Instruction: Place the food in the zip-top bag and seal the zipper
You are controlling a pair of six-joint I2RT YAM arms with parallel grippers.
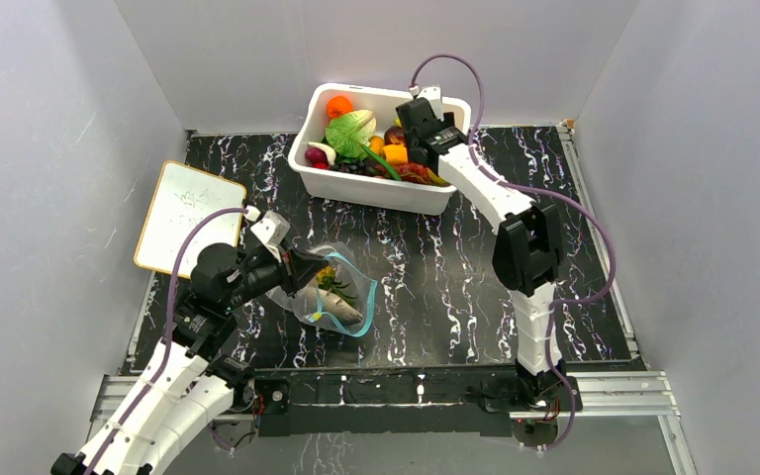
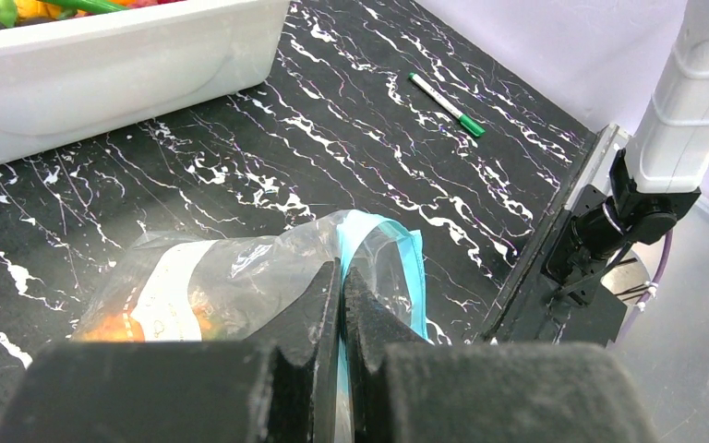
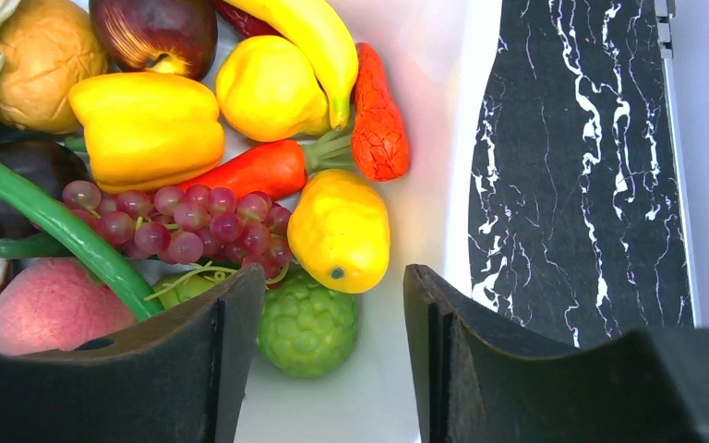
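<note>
A zip top bag [image 1: 346, 315] with cyan zipper lies front-centre, holding a fish and other food. My left gripper [image 1: 307, 265] is shut on the bag's rim at the cyan strip. My right gripper is over the right end of the white food bin [image 1: 376, 198], fingers apart with nothing held. Below it in the right wrist view are a yellow fruit [image 3: 337, 226], a green knobbly fruit [image 3: 309, 332], grapes [image 3: 185, 217], a yellow pepper [image 3: 148, 125], a peach [image 3: 55, 309] and several other items.
A whiteboard [image 1: 183, 213] lies at the left. A green marker [image 2: 448, 106] shows on the table in the left wrist view. The table's middle and right are bare beside the right arm. Grey walls bound the back and sides.
</note>
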